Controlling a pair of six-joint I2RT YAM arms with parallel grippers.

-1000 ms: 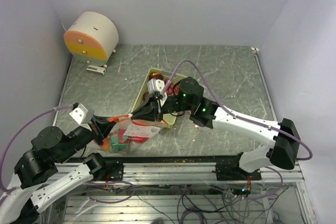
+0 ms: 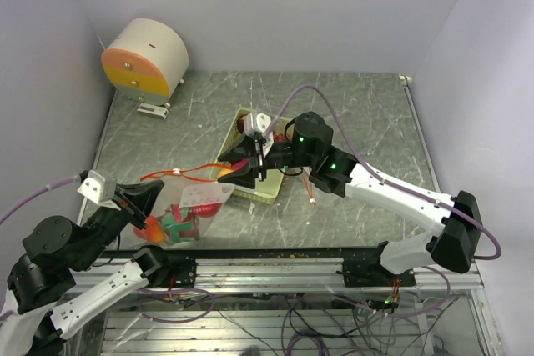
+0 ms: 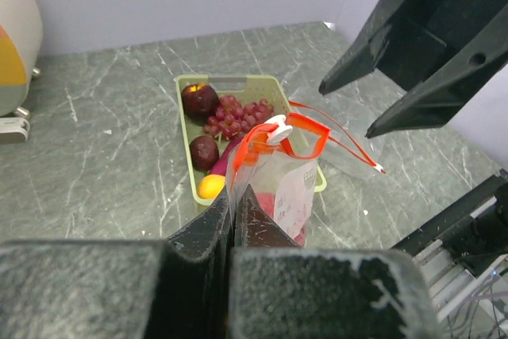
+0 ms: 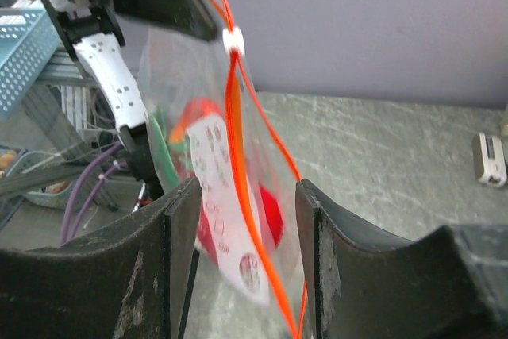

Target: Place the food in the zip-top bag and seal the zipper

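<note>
A clear zip top bag (image 2: 200, 206) with an orange-red rim and white slider (image 3: 278, 131) holds red and green food items low down. My left gripper (image 2: 140, 199) is shut on a top corner of the bag, seen up close in the left wrist view. My right gripper (image 2: 238, 164) is open near the bag's other end; in the right wrist view the orange zipper strip (image 4: 238, 148) runs down between its fingers, and I cannot tell whether it touches them.
A pale green basket (image 3: 317, 184) with grapes, dark round fruit and a yellow fruit stands behind the bag. A cream and orange container (image 2: 143, 60) is at the back left. The counter's right side has another clear bag with an orange-red rim lying on it, beside the basket.
Over the last second the left gripper moved left with the bag. The right gripper now stands with its fingers spread, a little higher in the top view than before.
</note>
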